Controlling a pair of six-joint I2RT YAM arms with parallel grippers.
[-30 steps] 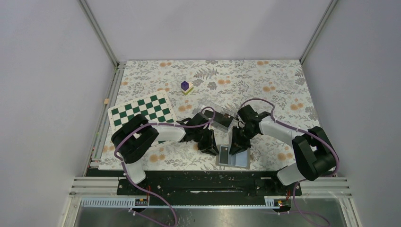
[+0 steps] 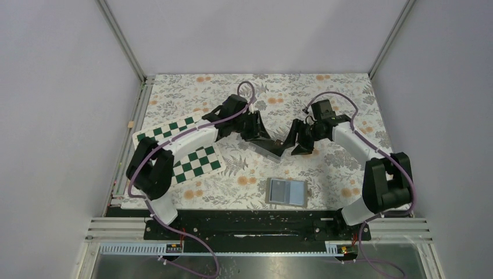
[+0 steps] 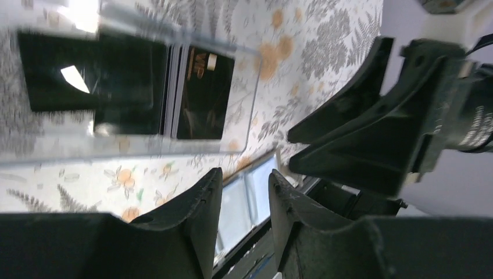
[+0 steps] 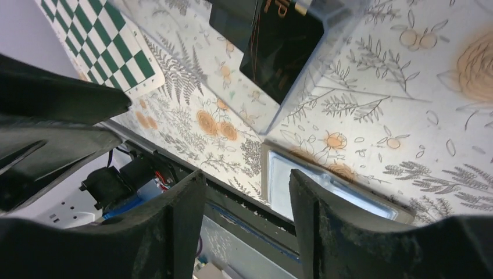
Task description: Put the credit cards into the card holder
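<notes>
A clear tray (image 2: 266, 152) holds black cards, partly covered by my arms in the top view. One black card (image 3: 204, 99), marked VIP, fills the tray's right part; a wider black card area (image 3: 96, 72) lies left of a divider. In the top view the left gripper (image 2: 256, 137) hangs over the tray, open. My right gripper (image 2: 292, 148) is by the tray's right end, also open. Neither has anything between its fingers. The pale grey-blue card holder (image 2: 286, 192) lies unfolded nearer the front edge. Part of it (image 4: 325, 186) shows behind the right fingertips (image 4: 299, 180).
A green-and-white checkered board (image 2: 197, 163) lies to the left, partly under the left arm. The patterned table is bare at the back right and to the right of the holder. My two grippers stand close together.
Both grippers have moved away from the holder, back toward the tray. The holder's left side looked dark one second ago and is paler now. The left arm now hides the purple block.
</notes>
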